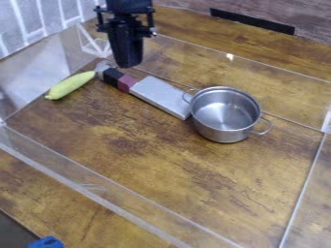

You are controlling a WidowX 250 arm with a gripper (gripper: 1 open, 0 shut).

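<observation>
My black gripper [127, 50] hangs at the top centre of the camera view, raised above the cleaver's handle, shut, with nothing seen between its fingers. Below it lies a cleaver [158, 96] with a dark red handle and pale blade on the wooden surface. A yellow-green corn cob or similar vegetable [70, 86] lies at the left. A steel pot [226, 116] with two handles stands to the right of the blade.
Clear low walls border the wooden surface [155, 165], whose front and middle are bare. A small blue object [45, 242] is at the bottom left corner.
</observation>
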